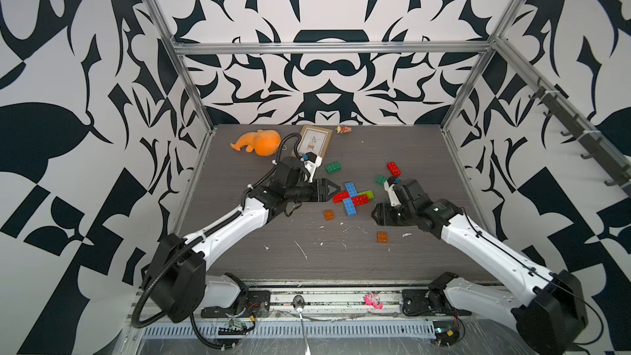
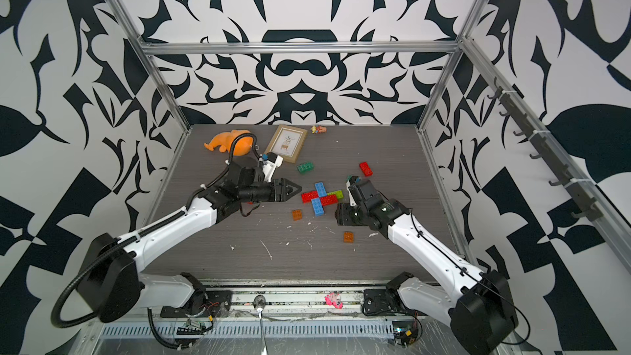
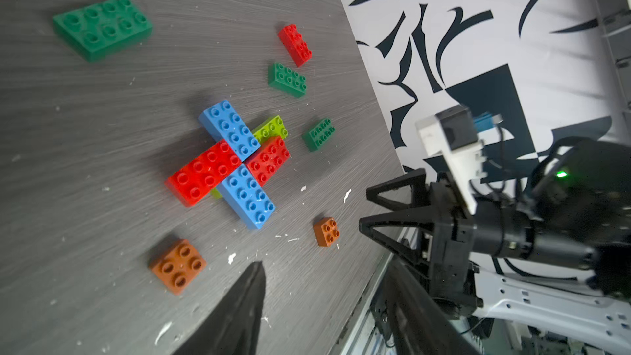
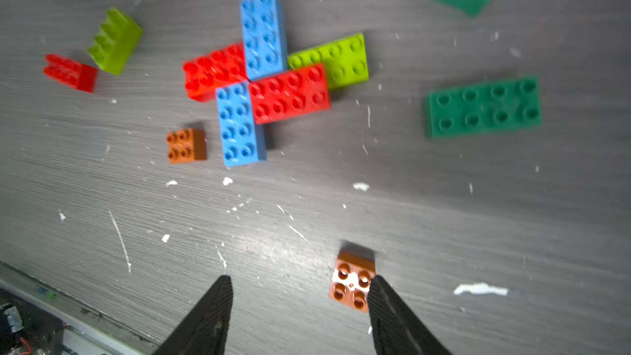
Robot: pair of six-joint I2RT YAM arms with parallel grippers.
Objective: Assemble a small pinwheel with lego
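Observation:
A pinwheel shape of red bricks and blue bricks, with a lime brick under or beside them, lies on the table's middle. My left gripper is raised left of it, fingers apart in the left wrist view with nothing visible between. My right gripper is open to the right of the shape, nothing held; an orange 2x2 brick lies beyond its fingers.
Loose green bricks, a red brick and another orange brick lie around the shape. An orange plush and a framed picture stand at the back.

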